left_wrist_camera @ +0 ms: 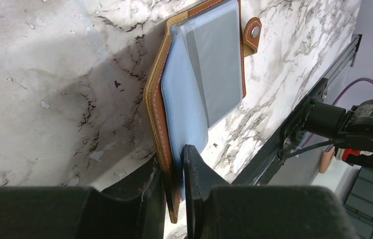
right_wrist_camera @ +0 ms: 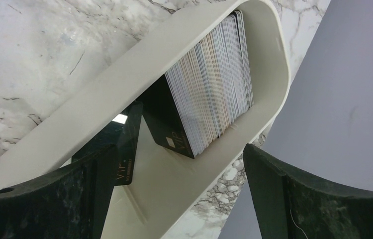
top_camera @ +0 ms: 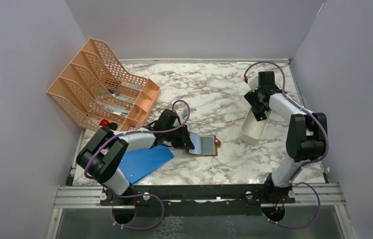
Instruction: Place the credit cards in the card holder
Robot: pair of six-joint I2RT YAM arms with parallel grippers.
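Observation:
The brown card holder (top_camera: 208,145), with clear and bluish sleeves, lies open on the table in the top view. My left gripper is shut on one edge of its cover and blue sleeve, tilting that side up. On the right stands a long white bin (top_camera: 252,131). In the right wrist view a tight row of cards (right_wrist_camera: 213,79) with a black front card (right_wrist_camera: 167,119) stands inside it. A separate black VIP card (right_wrist_camera: 131,149) leans apart, near the left finger. My right gripper is open over the bin, nothing visibly held.
A tan mesh organizer (top_camera: 142,107) with several items stands at the left. A blue folder (top_camera: 144,162) lies below the left arm. Bare marble table fills the middle between holder and bin.

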